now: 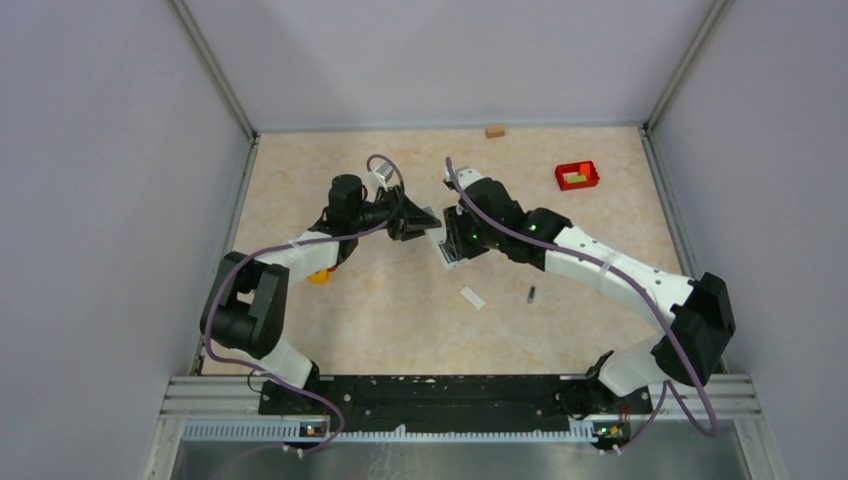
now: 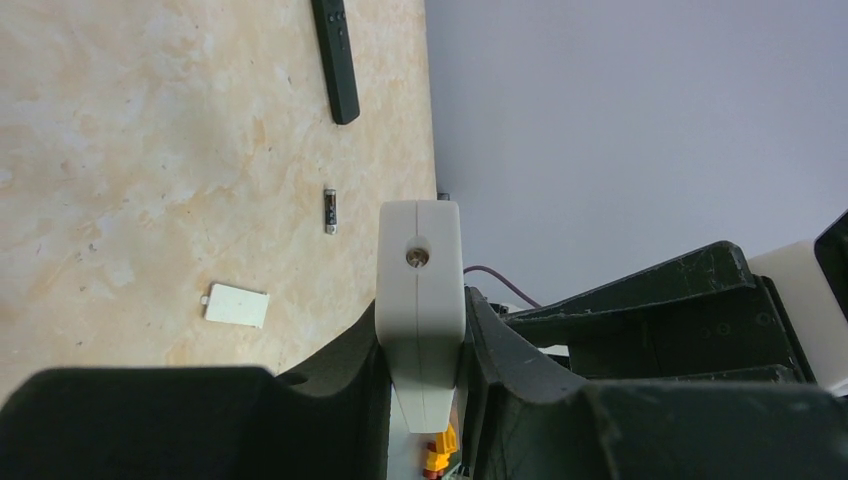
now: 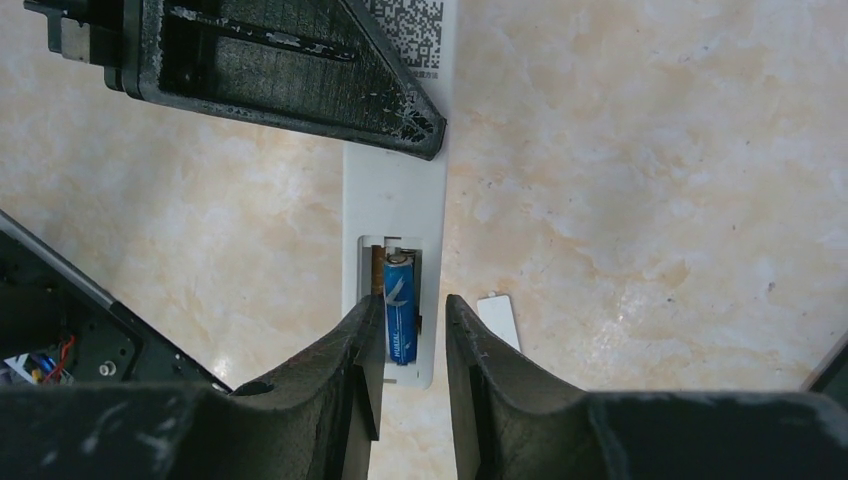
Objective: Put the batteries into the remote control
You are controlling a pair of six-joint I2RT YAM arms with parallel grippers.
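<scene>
My left gripper is shut on the white remote, held above the table. In the right wrist view its battery compartment faces up, with a blue battery in it and part of the compartment uncovered beside it. My right gripper is part open at the compartment's lower end, its fingertips apart with nothing clearly between them. The white battery cover lies on the table. A loose battery lies to the right of the cover in the top view.
A red box with small pieces sits at the back right, a tan block at the back. A black remote shows in the left wrist view. Yellow and red items lie under the left arm. The front table area is mostly clear.
</scene>
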